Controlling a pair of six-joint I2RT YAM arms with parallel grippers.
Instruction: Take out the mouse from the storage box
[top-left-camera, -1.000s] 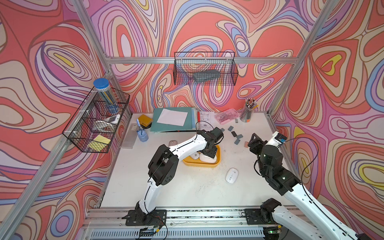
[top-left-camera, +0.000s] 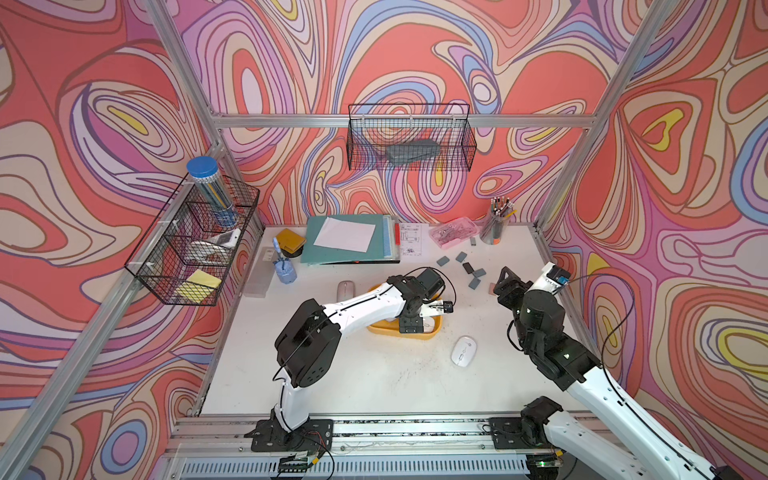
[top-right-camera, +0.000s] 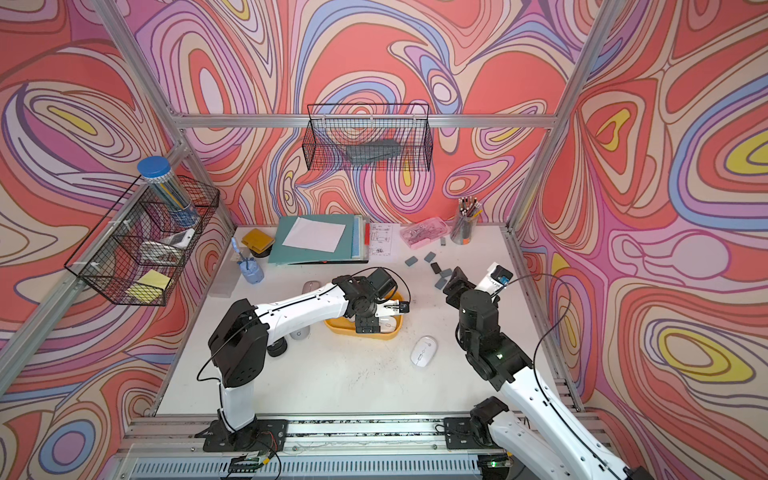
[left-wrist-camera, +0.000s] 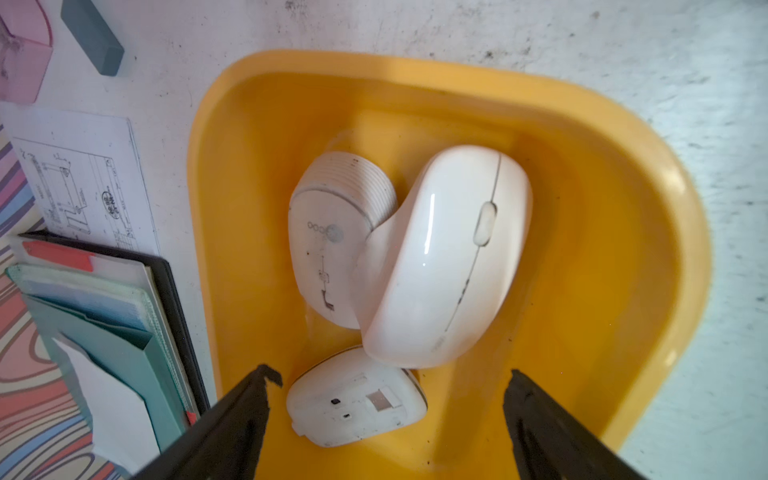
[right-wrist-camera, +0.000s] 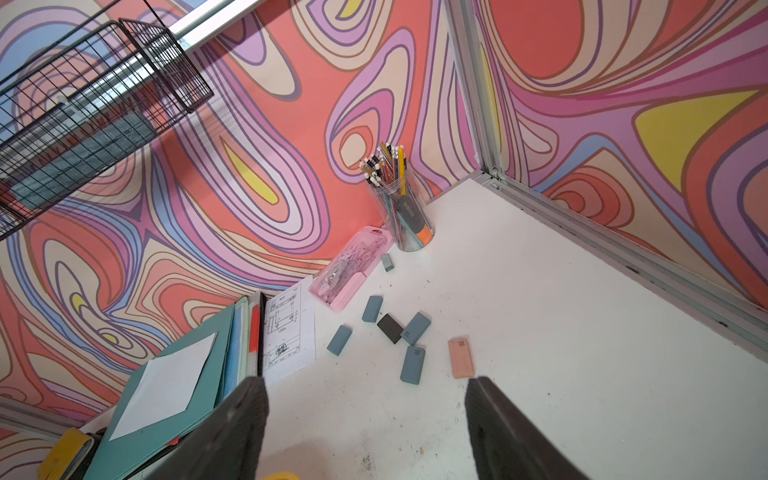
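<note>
Inside the yellow-orange storage box, seen close up in the left wrist view, a glossy white mouse leans upright-side-up against a second white mouse turned on its side. A third pale mouse lies underside up at the near end. Over the box hangs my left gripper, open, its fingers apart with nothing gripped; in the top views it hides part of the contents. Far to the right, raised above the table, my right gripper is open and empty.
A white mouse lies on the table to the right of the box. Other mice rest left of it. Dark blocks, a pink tray and folders are farther back. The front table is largely clear.
My left gripper has turned and shifted slightly over the box, and its forearm has swung left. The white mice in the box are now more covered in the top left view. The right arm has barely moved.
</note>
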